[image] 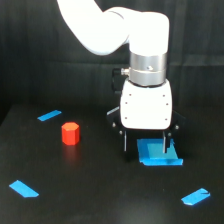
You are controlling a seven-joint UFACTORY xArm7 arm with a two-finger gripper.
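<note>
A white arm reaches in from the top, its gripper (145, 146) pointing down over the dark table. Two thin dark fingers stand well apart, with nothing visible held between them, so it looks open. Close by the right-hand finger lies a bright blue patch (160, 160) with a duller blue-grey area at its middle; whether that is a separate object is unclear, and the gripper hides part of it. A red-orange block (70, 134) with an angular outline sits on the table to the left, clear of the gripper.
Blue strips lie flat around the area: one at back left (50, 115), another at front left (24, 188), and a third at front right (196, 197). Bare black table surrounds the red block and fills the front middle. A dark curtain hangs behind.
</note>
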